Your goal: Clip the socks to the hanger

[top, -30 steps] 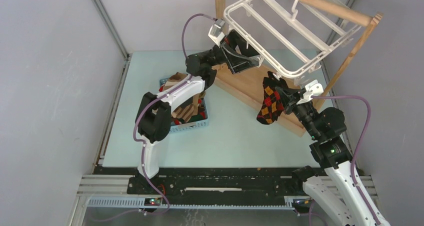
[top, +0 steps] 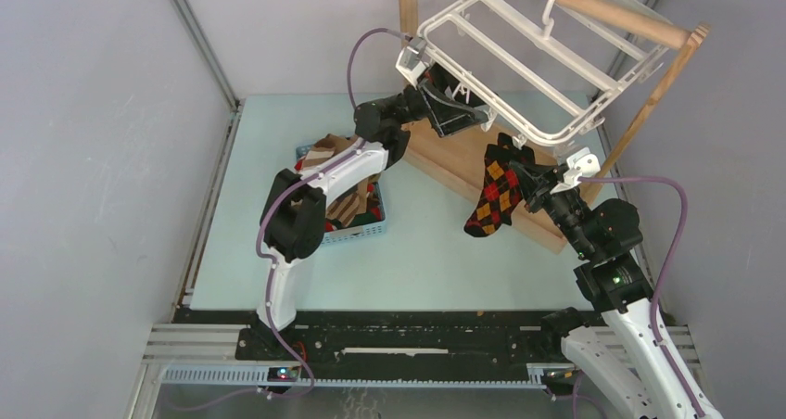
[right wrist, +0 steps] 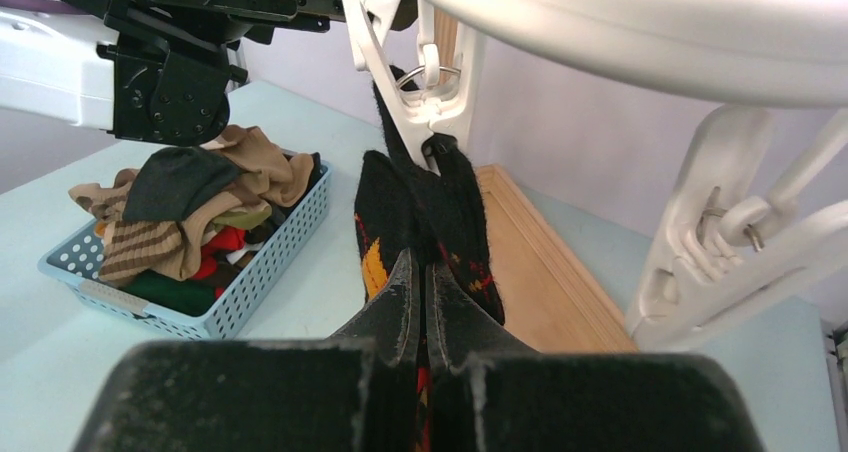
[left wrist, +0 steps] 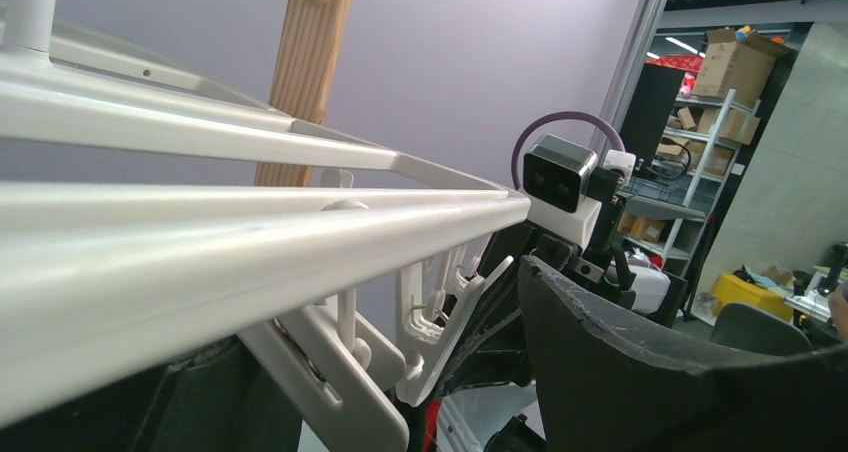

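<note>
An argyle sock (top: 496, 196) hangs under the white hanger (top: 528, 50), its dark top at a clip (right wrist: 448, 112) in the right wrist view. My right gripper (top: 525, 172) is shut on that sock, fingers pointing up beneath the clip. My left gripper (top: 468, 118) is at the hanger's near-left edge among the clips; in the left wrist view a big dark finger fills the lower right, and how far the gripper is open is hard to tell.
A blue basket of socks (right wrist: 270, 265) sits on the table's left, partly under my left arm. A wooden rack (top: 656, 93) carries the hanger above a wooden base board. The front middle of the table is clear.
My left arm and gripper have shifted slightly to the right along with the hanger's left end. The argyle sock's lower end has swung left and down.
</note>
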